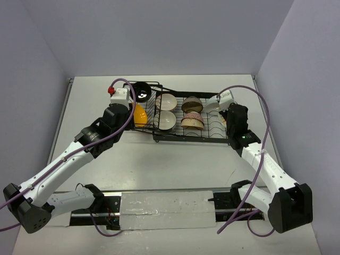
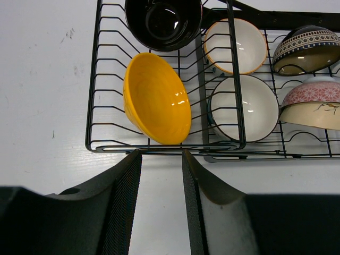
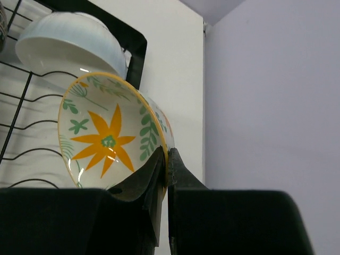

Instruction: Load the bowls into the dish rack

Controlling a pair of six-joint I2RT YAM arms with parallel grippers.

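The flower-patterned bowl (image 3: 87, 122) is tilted over the wires at the right end of the dish rack (image 1: 191, 139). My right gripper is shut on its rim; in the top view the arm covers nearly all of this bowl. Right behind it leans a pale bowl (image 3: 69, 40). In the left section lie a yellow bowl (image 2: 154, 98) and a black bowl (image 2: 162, 21). My left gripper stands open in front of that section, with nothing between its fingers.
Two white bowls, one upper (image 2: 241, 45) and one lower (image 2: 249, 109), sit mid-rack. Beside them rest a dark patterned bowl (image 2: 305, 50) and a pink one (image 2: 316, 95). Bare table (image 1: 180, 164) lies in front; a wall (image 3: 276, 122) stands at the right.
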